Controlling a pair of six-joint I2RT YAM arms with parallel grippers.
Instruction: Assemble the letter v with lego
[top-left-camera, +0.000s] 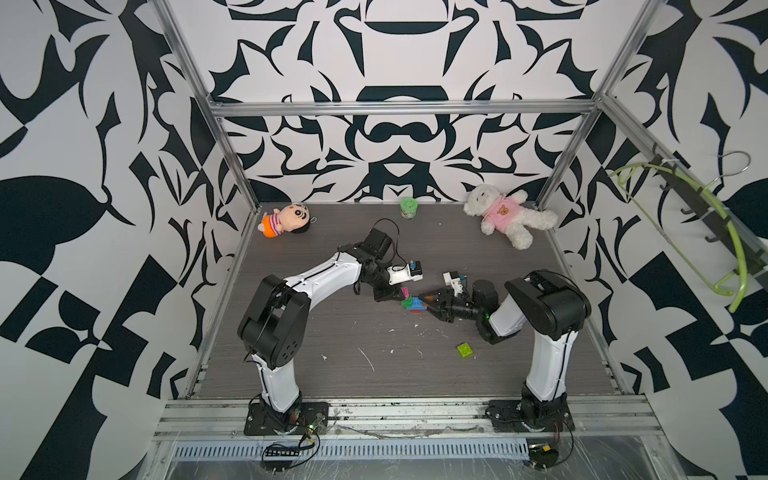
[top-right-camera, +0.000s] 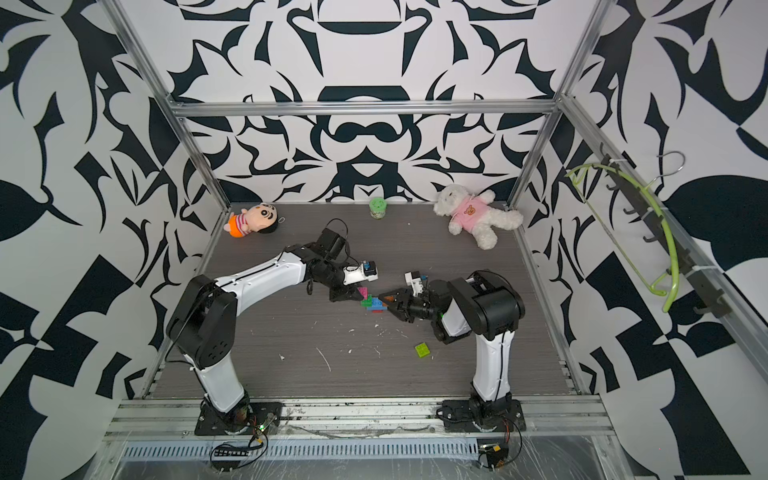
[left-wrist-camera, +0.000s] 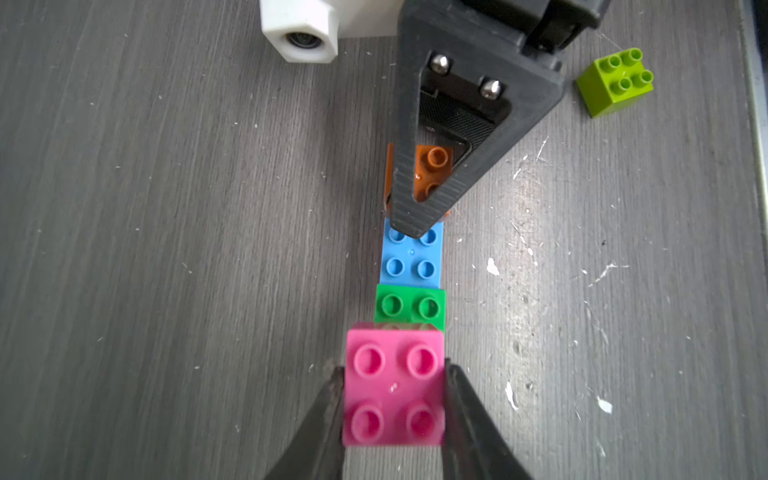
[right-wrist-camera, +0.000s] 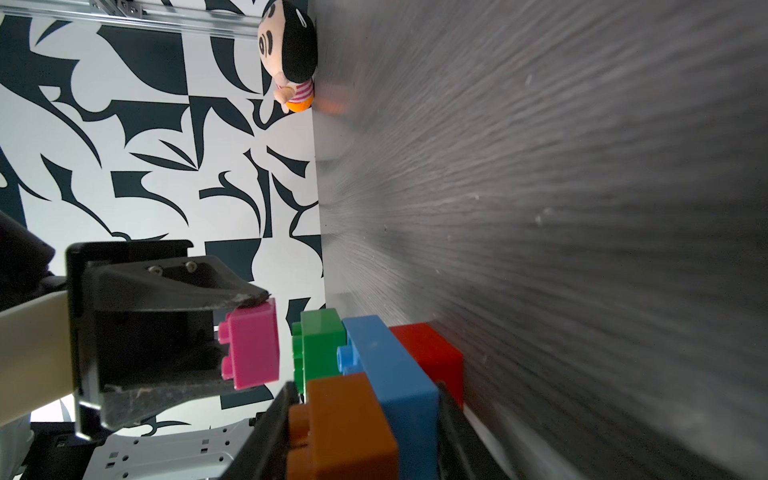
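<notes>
My left gripper is shut on a pink brick (left-wrist-camera: 394, 385), studs facing the wrist camera. Past its far edge, lower down, shows a green brick (left-wrist-camera: 410, 305). In the right wrist view a gap separates the pink brick (right-wrist-camera: 254, 344) from the green brick (right-wrist-camera: 321, 340), which sits on a long blue brick (right-wrist-camera: 380, 344). A red brick (right-wrist-camera: 432, 356) is under the blue one, and an orange brick (right-wrist-camera: 352, 424) is on its near end. My right gripper is shut on this stack at the orange and blue bricks. The stack's underside is hidden.
A loose lime brick (top-left-camera: 465, 349) lies on the table at the front right. Toward the back are a doll (top-left-camera: 286, 220), a green-lidded tub (top-left-camera: 409, 208) and a white teddy bear (top-left-camera: 509, 214). Much of the table (top-left-camera: 344, 344) in front of the grippers is clear.
</notes>
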